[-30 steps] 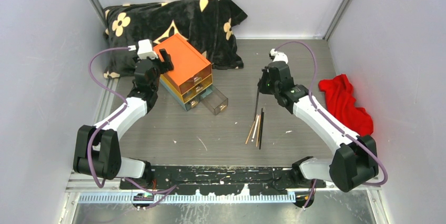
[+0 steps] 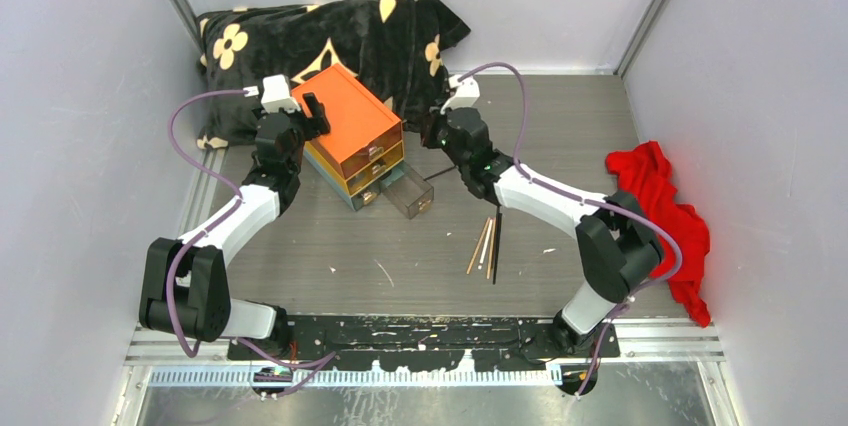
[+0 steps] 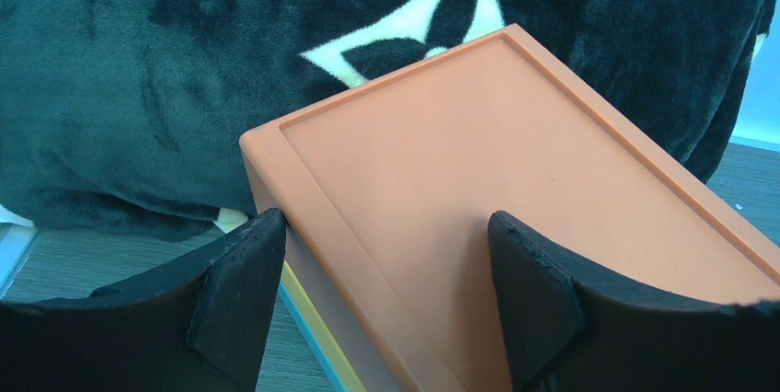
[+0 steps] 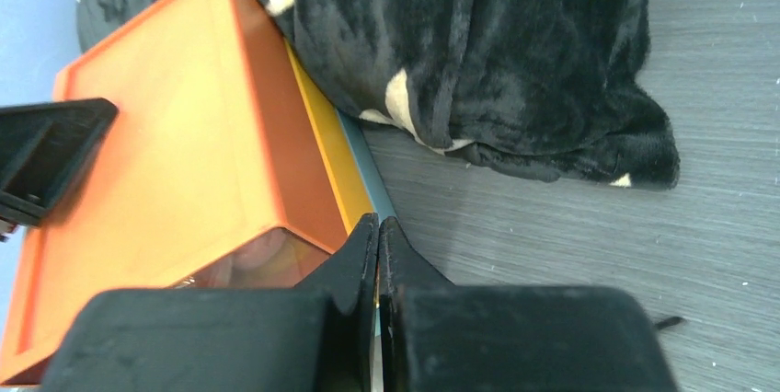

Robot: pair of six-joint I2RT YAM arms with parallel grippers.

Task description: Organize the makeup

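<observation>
An orange-topped organizer (image 2: 345, 111) with yellow and blue tiers sits against the dark blanket; a clear drawer (image 2: 410, 196) at its lower front is pulled out. My left gripper is shut on the organizer's top section, its fingers over the orange edge. My right gripper is shut on a thin dark stick (image 2: 440, 173) just right of the organizer; in the right wrist view the stick's end (image 4: 669, 323) shows beyond the fingers. Several brushes or pencils (image 2: 490, 241) lie on the table at the front right.
A dark flowered blanket (image 2: 260, 41) lies along the back. A crumpled red cloth (image 2: 650, 186) is at the right edge. The front middle and back right of the table are mostly clear.
My right gripper has moved left toward the organizer, carrying the dark stick away from the group of brushes. The left arm and organizer have not moved.
</observation>
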